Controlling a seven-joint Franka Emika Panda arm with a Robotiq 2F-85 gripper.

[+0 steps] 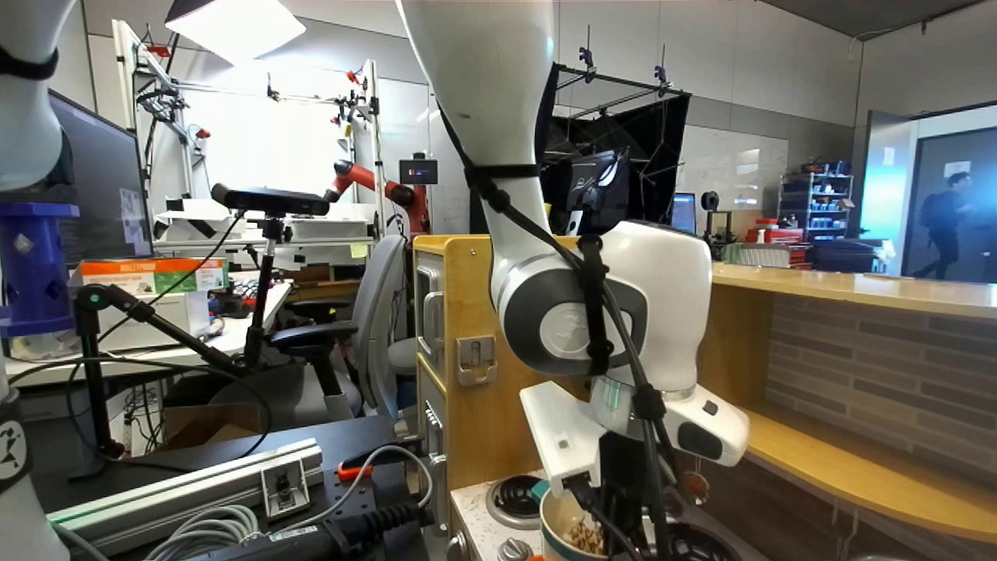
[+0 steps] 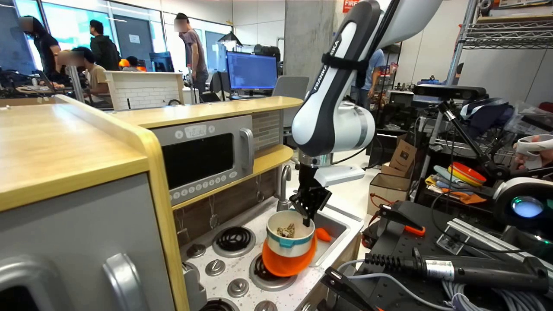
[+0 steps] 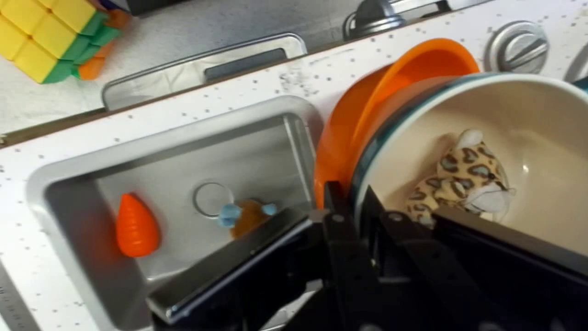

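In the wrist view my gripper is shut on the rim of a cream pot with a teal band. A leopard-spotted plush toy lies inside the pot. Against the pot's outside and under it is an orange bowl; whether the fingers also pinch its edge I cannot tell. Exterior view 2 has the pot above the orange bowl, over the counter between a burner and the sink, with my gripper at the rim's sink side. Whether the bowl touches the counter is unclear.
Beside the pot, the metal sink holds an orange carrot-like toy and a small brown-and-blue toy. A yellow-green cube puzzle lies beyond the counter's edge. The faucet stands close to my gripper; a shelf overhangs the counter's back.
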